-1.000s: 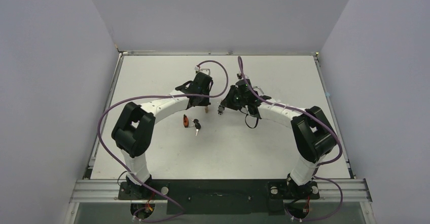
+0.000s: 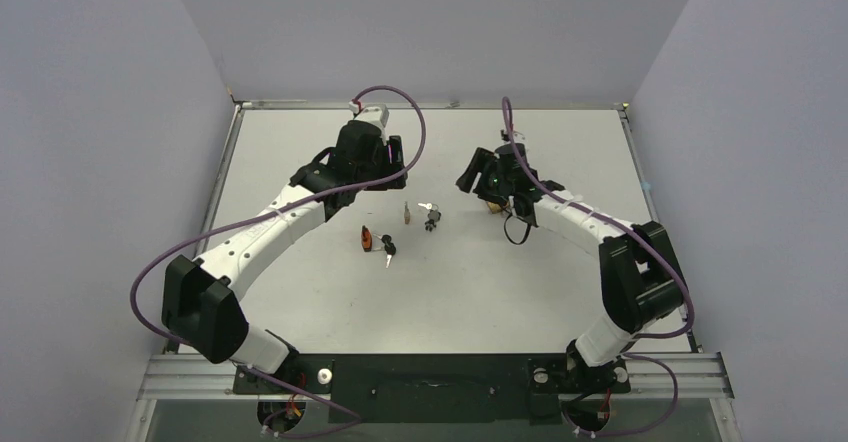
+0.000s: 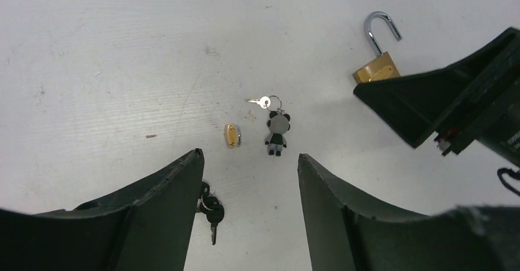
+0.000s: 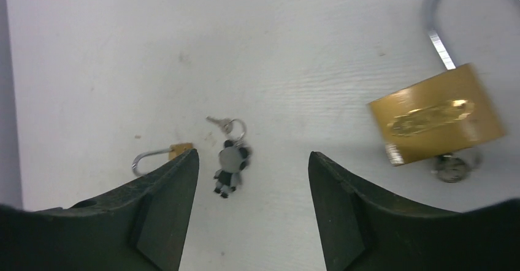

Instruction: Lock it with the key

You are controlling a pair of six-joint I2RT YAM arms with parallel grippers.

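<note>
A silver key (image 3: 264, 102) lies flat on the table, ringed to a grey bear charm (image 3: 278, 133). Close by, left of the charm, is a small brass padlock; its shackle (image 4: 152, 154) shows in the right wrist view. The larger brass padlock (image 4: 441, 114) lies to the right with its shackle (image 3: 370, 35) raised open. My left gripper is over the table with spread fingers and nothing between them. Fingers apart and empty, my right gripper shows the charm on the table between them and the larger padlock beyond the right finger in its wrist view.
A black key fob with its key (image 2: 389, 247) and an orange item (image 2: 367, 239) lie at the front left. Bare tabletop (image 2: 430, 307) stretches along the front. The right arm's dark strap hangs near the larger padlock.
Both arms have drawn apart, the left backward and left, the right to the right. The charm, formerly at the right gripper's fingers, now lies clear on the table.
</note>
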